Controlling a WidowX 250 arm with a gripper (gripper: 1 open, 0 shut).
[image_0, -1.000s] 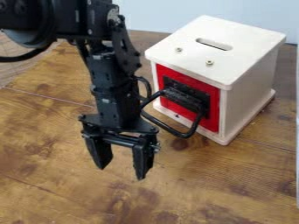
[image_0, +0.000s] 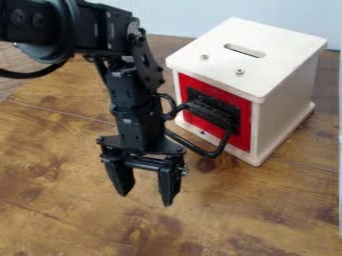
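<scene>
My black gripper (image_0: 144, 184) hangs above the wooden floor surface at the centre left, its two fingers apart and empty. Behind it to the right stands a white box (image_0: 281, 110) with a slot (image_0: 245, 50) and two small knobs on top. Its front carries a red panel (image_0: 195, 83) with a dark fitting and a black bar handle (image_0: 215, 151) that sticks out toward the front. The arm partly hides the box's left side and the handle's near end.
The wooden surface (image_0: 241, 215) is bare in the front and at the right below the box. A pale wall (image_0: 187, 15) runs along the back.
The arm and gripper have shifted very slightly to the right. The box looks unchanged.
</scene>
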